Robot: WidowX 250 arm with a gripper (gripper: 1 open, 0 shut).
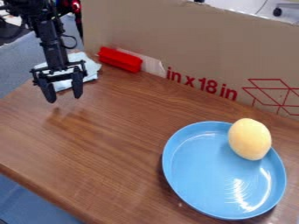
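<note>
My black gripper [61,87] hangs at the upper left over the wooden table, its fingers apart and nothing seen between them, just in front of a pale folded cloth [84,67] that is partly hidden behind it. A red roll-like object [121,59] lies right of the cloth against the cardboard. A light blue plate [211,179] sits at the lower right, with a pale yellow egg-shaped object [249,137] on its back rim area.
A cardboard wall [198,48] with red print runs along the back of the table [117,140]. The middle and front left of the table are clear. The table's left edge drops to a blue-grey area.
</note>
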